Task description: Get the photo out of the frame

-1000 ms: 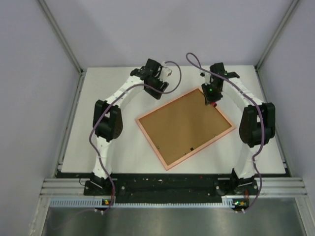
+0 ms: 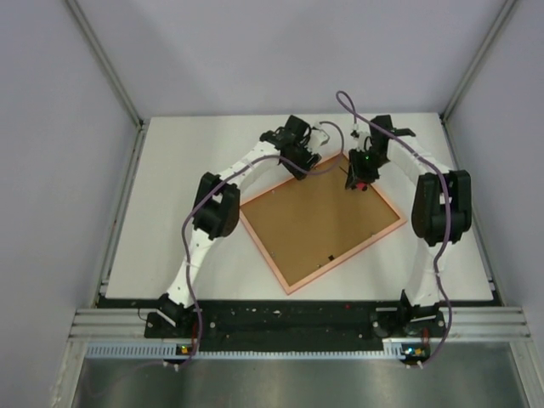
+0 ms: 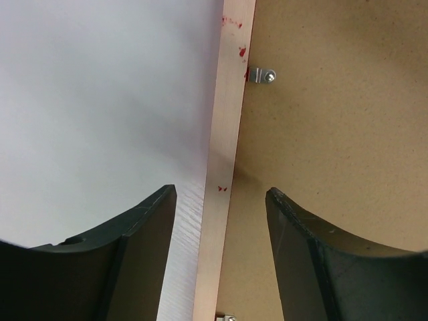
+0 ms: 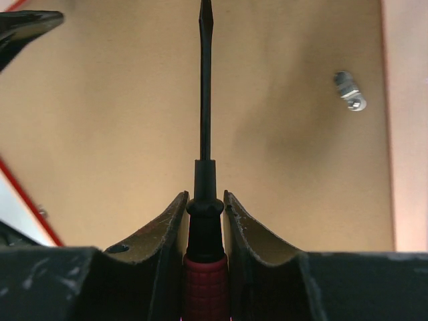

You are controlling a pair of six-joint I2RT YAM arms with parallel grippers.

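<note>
The photo frame lies back up on the table, its brown backing board (image 2: 310, 212) edged by a pale pinkish wooden border (image 2: 265, 248). My left gripper is open above the far side border, one finger either side of the wood strip as seen in the left wrist view; nothing is between them. A metal clip (image 3: 262, 75) lies turned over the board's edge there. My right gripper is shut on a screwdriver (image 4: 205, 120) with a red and black handle, held over the board. Another clip (image 4: 350, 91) shows beside the border in the right wrist view.
Small clips sit along the other sides, with a small black piece (image 2: 331, 257) near the front border. Both arms lean over the frame's far part, close together. The white table (image 2: 170, 170) is clear on the left.
My left gripper has moved right from the bare table to the frame's far border. The right gripper, with the screwdriver, went slightly left over the board.
</note>
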